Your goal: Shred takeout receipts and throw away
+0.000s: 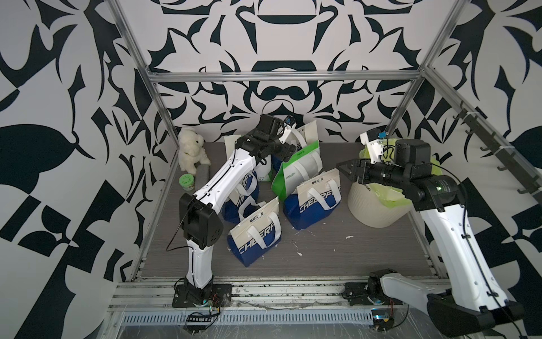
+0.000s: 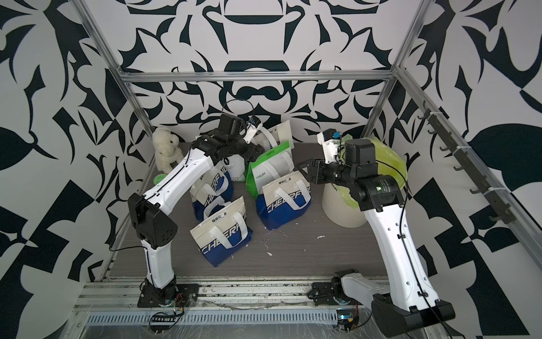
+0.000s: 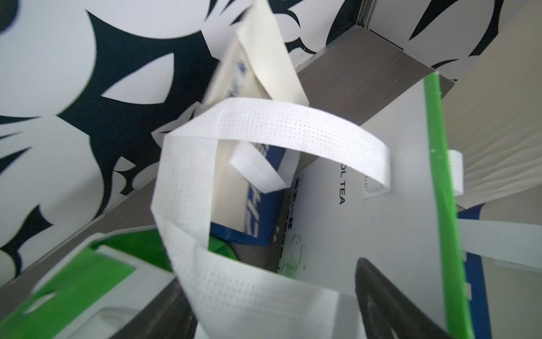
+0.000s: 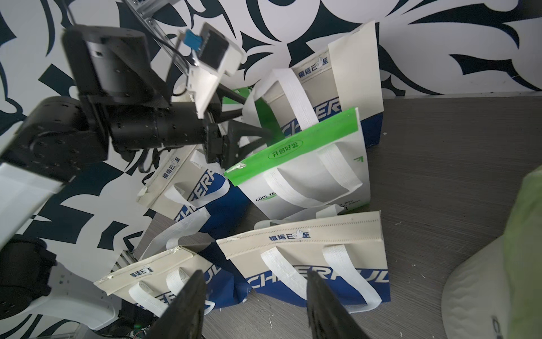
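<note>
My left gripper is among the rear bags. In the left wrist view a white strap loops up from between its part-open fingers; I cannot tell if it is gripped. A green-topped white bag lies beside it, with a cream-and-blue bag behind. My right gripper stands open above the front right, facing the bags, nothing between its fingers. More cream-and-blue bags stand in front. No receipt is clearly visible.
A beige bin with a green liner stands on the right. A white plush toy and green-lidded container sit at the back left. The front table is mostly clear, with small white scraps.
</note>
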